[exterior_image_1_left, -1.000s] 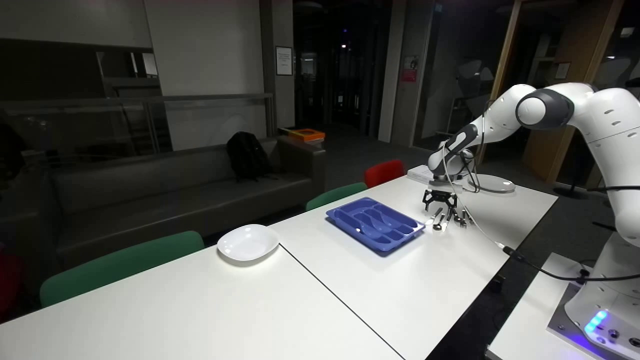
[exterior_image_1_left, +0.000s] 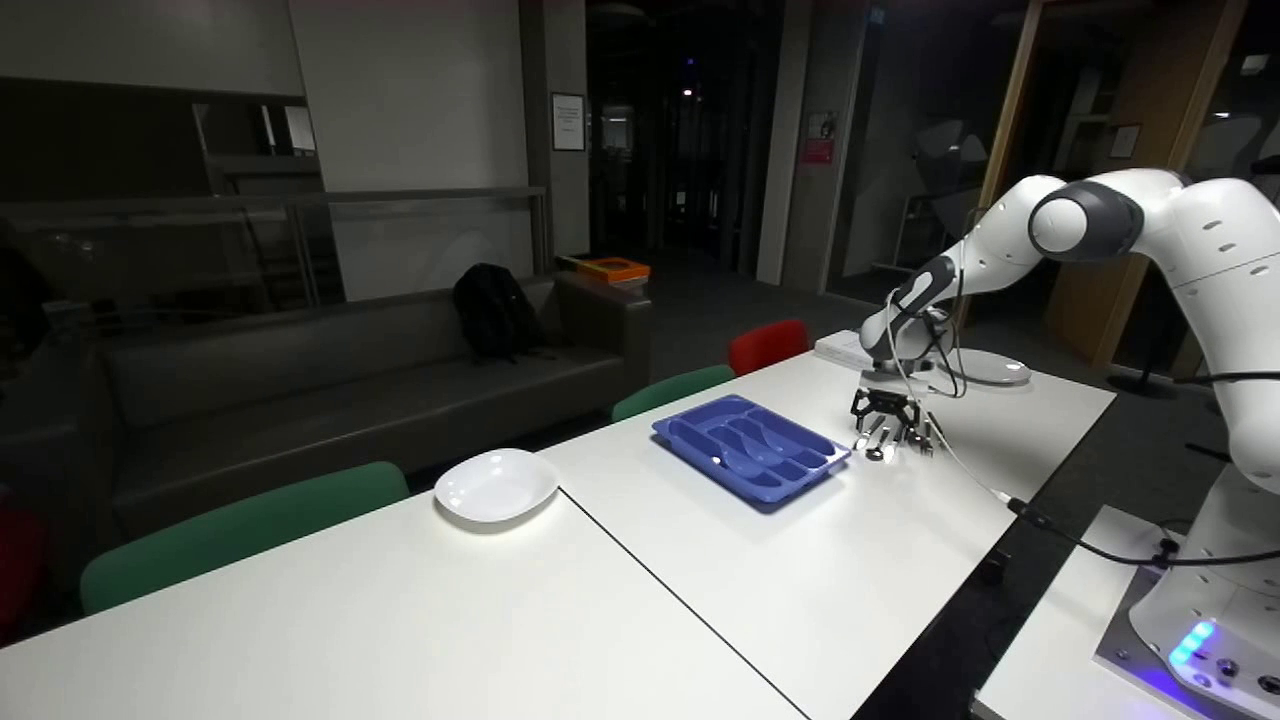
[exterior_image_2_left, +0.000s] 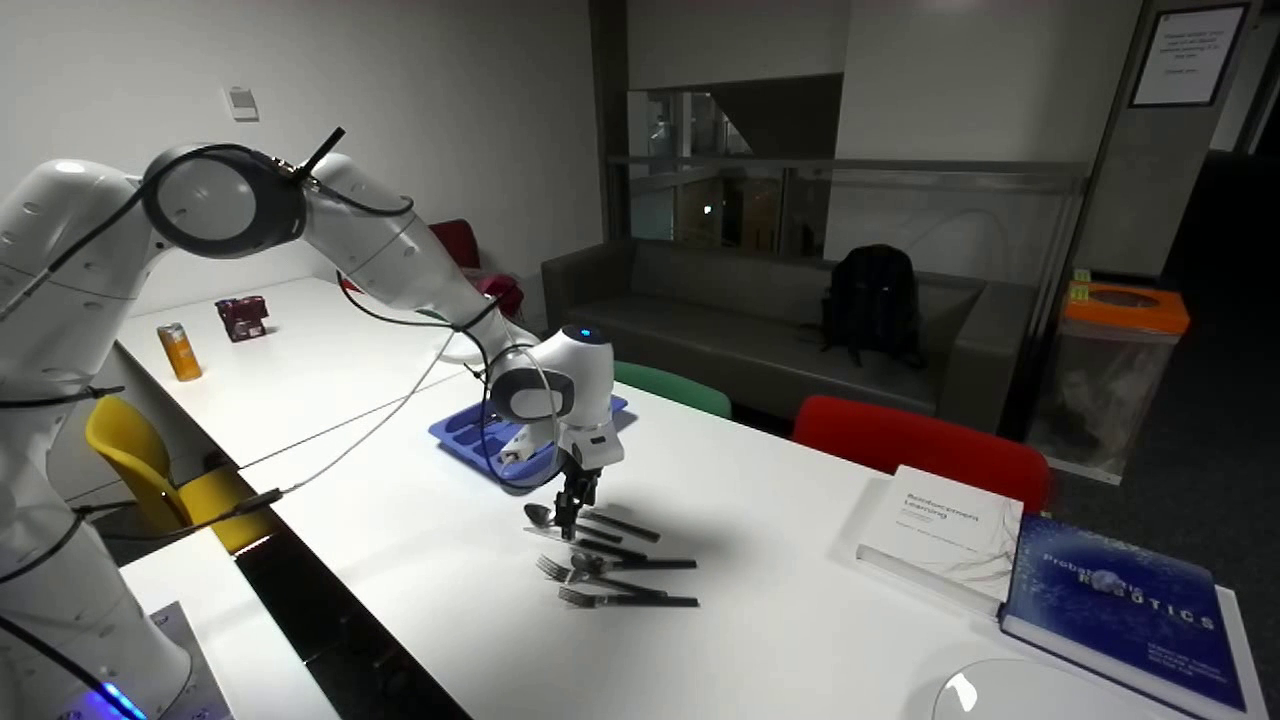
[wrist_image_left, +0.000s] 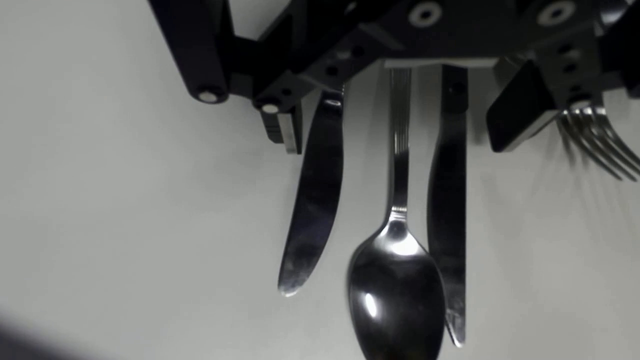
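Observation:
My gripper is open above the white table in the wrist view. Between its spread fingers runs the handle of a silver spoon (wrist_image_left: 398, 282), bowl toward the bottom of the picture. A knife (wrist_image_left: 318, 192) lies left of the spoon, close by the left finger; another knife (wrist_image_left: 450, 180) lies along the spoon's right side. Past the right finger, fork tines (wrist_image_left: 594, 132) show. From exterior view 2, the gripper (exterior_image_2_left: 573, 504) points down at the far end of the loose cutlery, where forks (exterior_image_2_left: 630, 600) lie nearest that camera. Whether the fingertips touch the table is unclear.
A blue cutlery tray (exterior_image_1_left: 750, 450) sits beside the cutlery, with a white bowl (exterior_image_1_left: 497, 486) farther along. Books (exterior_image_2_left: 1122, 600) and a white plate (exterior_image_2_left: 1020, 696) occupy the table's other end. A cable (exterior_image_1_left: 960, 462) hangs from the arm across the table.
My gripper has come down closer to the cutlery and shifted slightly right in exterior view 1. The tray and bowl have stayed put.

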